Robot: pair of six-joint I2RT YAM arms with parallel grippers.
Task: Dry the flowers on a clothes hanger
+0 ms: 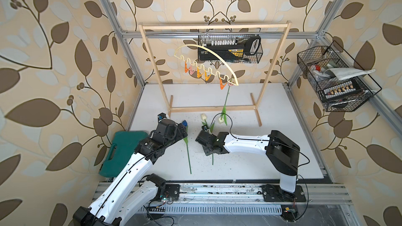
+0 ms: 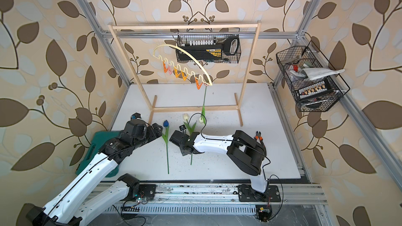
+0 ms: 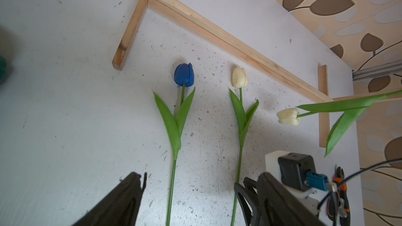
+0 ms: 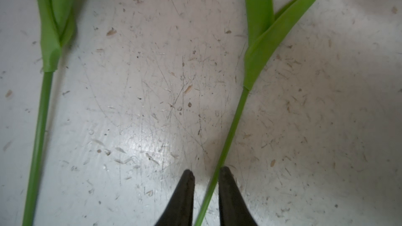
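A blue tulip [image 3: 183, 75] and a white tulip [image 3: 240, 77] lie side by side on the table, blooms toward the rack. Another white tulip [image 3: 289, 116] hangs head down from the right end of the yellow hanger [image 1: 217, 55]. My right gripper is low over the lying white tulip, fingers part open; its stem [image 4: 228, 142] passes between the fingertips, and whether they touch it I cannot tell. Above the blue tulip, my left gripper stands open with nothing between its fingers.
Orange and pink clips [image 1: 199, 74] hang along the hanger under the wooden rack [image 1: 213, 26]. Orange-handled pliers [image 2: 258, 136] lie at the right, and a green case [image 1: 119, 152] stands at the left. The front right of the table is clear except for the orange-handled pliers.
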